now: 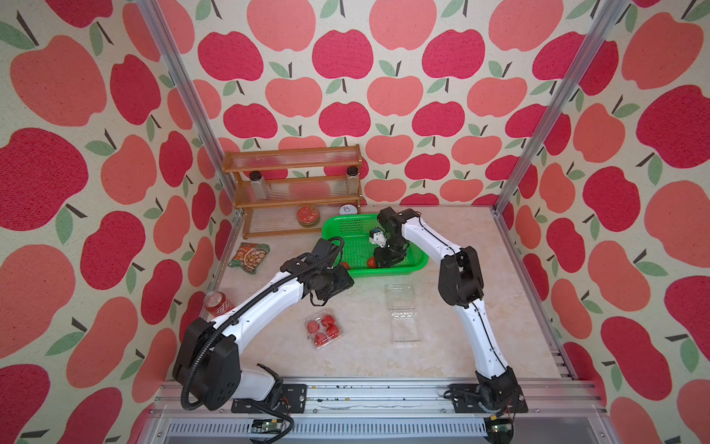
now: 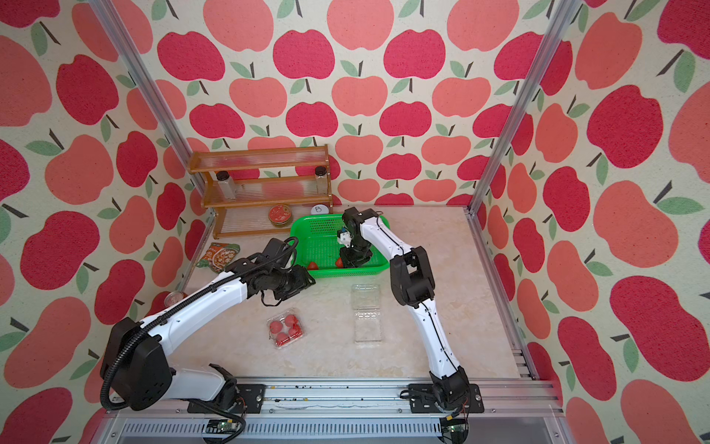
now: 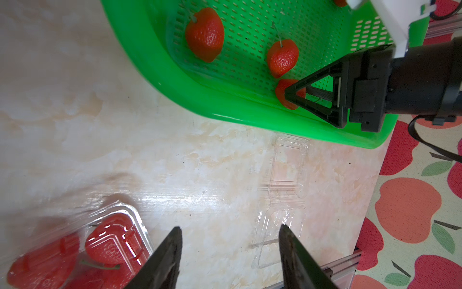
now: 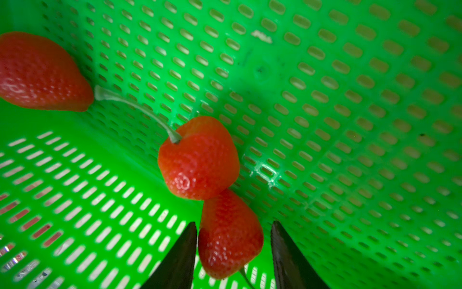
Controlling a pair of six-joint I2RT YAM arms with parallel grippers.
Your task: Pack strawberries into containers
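Observation:
Several strawberries lie in the green basket (image 1: 346,244), among them a middle one (image 4: 197,159) and a nearer one (image 4: 230,233). My right gripper is down in the basket, fingers either side of the nearer strawberry, part open; whether they grip it is unclear. My left gripper hangs open above the table, outside the basket, empty. A clear container holding several strawberries (image 1: 323,328) sits at front left. An empty, open clear container (image 1: 403,325) lies in front of the basket.
A wooden shelf (image 1: 292,157) with jars stands at back left. A colourful bag (image 1: 247,256) and a red can (image 1: 216,302) lie along the left side. The table's right part (image 2: 458,296) is clear.

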